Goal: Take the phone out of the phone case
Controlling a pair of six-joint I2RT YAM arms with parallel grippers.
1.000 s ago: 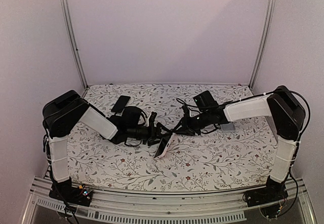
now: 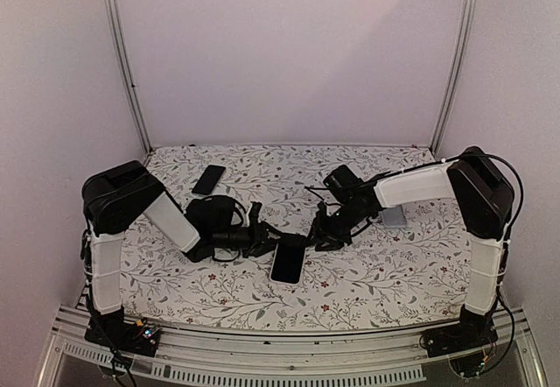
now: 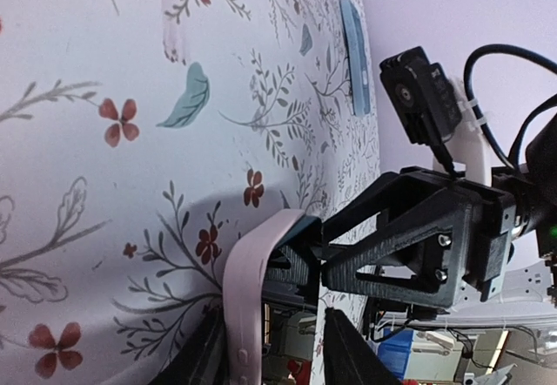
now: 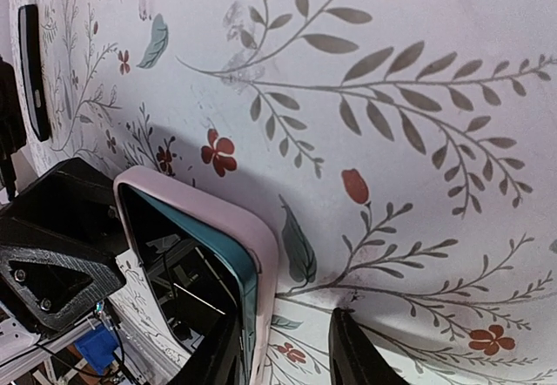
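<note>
The phone (image 2: 287,264) in its pale pink case is tilted low over the patterned table, between both grippers; in the right wrist view its dark glossy face and a teal inner edge (image 4: 244,272) show within the case rim. My left gripper (image 2: 264,240) is at the upper left of the phone, shut on it; in the left wrist view its fingers straddle the case. My right gripper (image 2: 322,240) is at the upper right, with one finger at the case edge in the right wrist view and the other outside it, part open.
A black flat slab (image 2: 208,179) lies at the back left. A pale blue-grey flat object (image 2: 394,217) lies at the right, partly behind the right arm. The front of the table (image 2: 385,291) is clear.
The phone and case have turned to show more of the dark face and shifted toward the front. My right gripper has moved lower and toward the front; the left has shifted slightly.
</note>
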